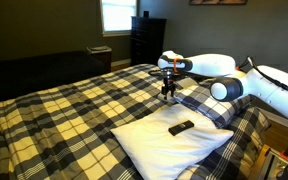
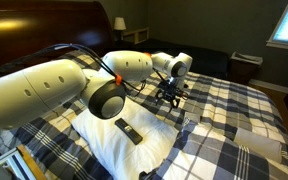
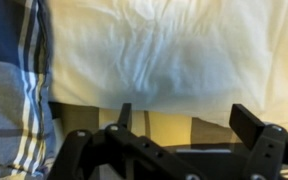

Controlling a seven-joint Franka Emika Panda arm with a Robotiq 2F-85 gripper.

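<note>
My gripper [image 1: 168, 94] hangs over the plaid bed, beyond the far edge of a white cloth [image 1: 149, 140]. In the wrist view the gripper is open, its two dark fingers wide apart with nothing held between them. White fabric [image 3: 174, 50] fills most of that view, with a yellowish and grey check surface below it. On the white cloth in the second exterior view [image 2: 97, 137] lies a black, remote-like object [image 2: 129, 132]. It also shows in the first exterior view, nearer the camera than the gripper, and is out of the wrist view.
A blue-grey plaid fabric [image 3: 9, 70] lies at the left of the wrist view. Pale rectangular item [image 2: 259, 143] rests on the bed at the right. The plaid bedspread [image 1: 59, 120] has broad clear room. A dark dresser [image 1: 148, 40] stands behind.
</note>
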